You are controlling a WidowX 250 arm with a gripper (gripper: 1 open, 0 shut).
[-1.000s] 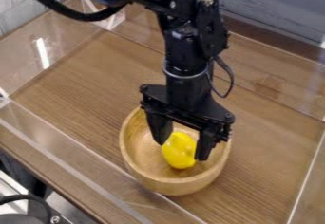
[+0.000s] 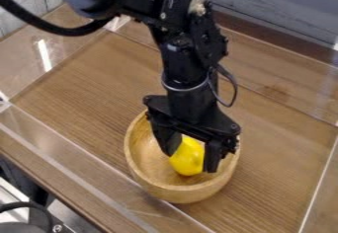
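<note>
A round wooden bowl point(image 2: 166, 186) sits on the table near its front, holding a yellow object point(image 2: 188, 159). My black gripper point(image 2: 195, 148) hangs over the bowl with its fingers open around the top of the yellow object, which it partly hides. Whether the fingers touch it cannot be told.
The wooden table point(image 2: 79, 89) has free room to the left and right of the bowl. A white wall stands at the back. Dark cables show beyond the table's front left edge.
My gripper has shifted only slightly, sitting a little lower over the yellow object. The bowl stays in the same place.
</note>
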